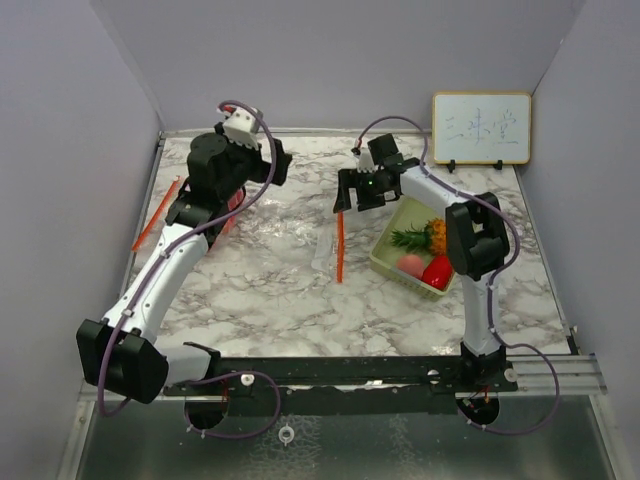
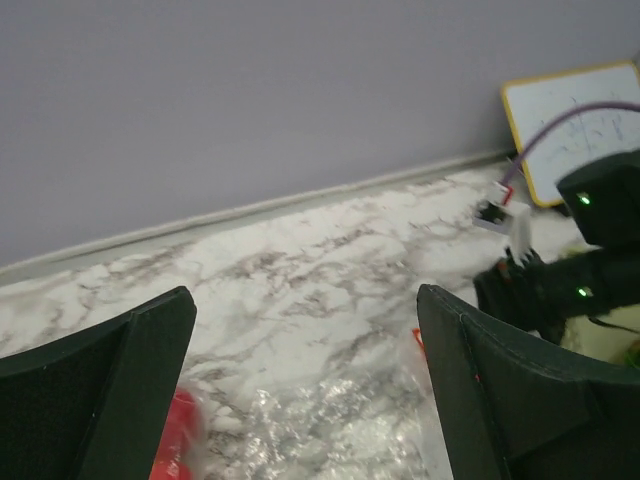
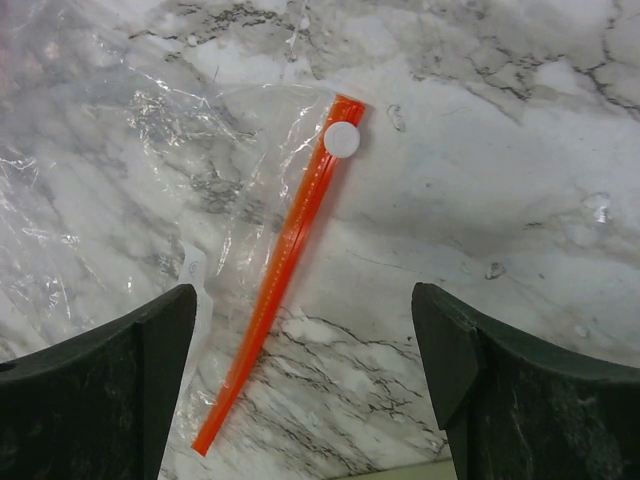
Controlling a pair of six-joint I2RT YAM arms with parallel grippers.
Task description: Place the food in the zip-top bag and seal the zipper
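The empty clear bag in the middle of the table shows its orange-red zipper strip (image 1: 340, 247), tilted in the right wrist view, with a white round slider (image 3: 341, 139) near one end. Over that strip's far end, my right gripper (image 1: 356, 198) is open, fingers apart and pointing down, with nothing between them. A second clear bag lies at the left; its orange strip (image 1: 156, 214) is at the table's left side. Red food (image 2: 176, 436) inside it shows past my left finger, the rest mostly hidden by the left arm. My left gripper (image 1: 262, 158) is open and empty.
A green basket (image 1: 381, 262) at the right holds a pineapple (image 1: 437, 236), a peach-coloured fruit (image 1: 410, 265) and a red pepper (image 1: 437, 272). A whiteboard (image 1: 481, 128) stands at the back right. Front-middle table is clear.
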